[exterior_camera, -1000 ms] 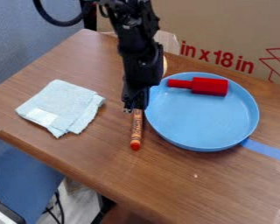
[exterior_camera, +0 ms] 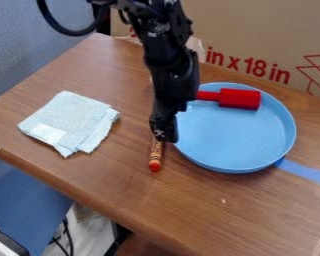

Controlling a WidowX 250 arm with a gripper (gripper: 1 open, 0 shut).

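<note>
My gripper [exterior_camera: 164, 128] hangs low at the left rim of the blue plate [exterior_camera: 240, 140], over an orange rolling-pin-like stick [exterior_camera: 155, 161] whose red-capped near end sticks out below it on the wooden table. Whether the fingers are open or shut on the stick is unclear. A red object [exterior_camera: 239, 98] with a handle lies on the back of the plate, partly behind my arm. A folded light-blue cloth [exterior_camera: 67, 122] lies to the left.
A cardboard box [exterior_camera: 263, 40] stands at the back. Blue tape [exterior_camera: 304, 172] runs right of the plate. Bare table [exterior_camera: 216, 215] is in front, and the table's left edge drops to the floor.
My gripper has moved right and lower onto the stick, toward the plate's rim. The arm now hides the pale yellow object seen behind it.
</note>
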